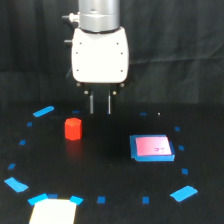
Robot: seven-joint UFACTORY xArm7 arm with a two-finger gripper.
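My white gripper (101, 103) hangs above the dark table, its two thin fingers apart with nothing seen between them. A small red block (73, 129) stands on the table below and to the left of the fingers. To the right lies a flat blue object (136, 148) with a pink top.
Blue tape marks are scattered over the table. A pale square (52, 212) lies at the front left edge of the view. The middle of the table is clear.
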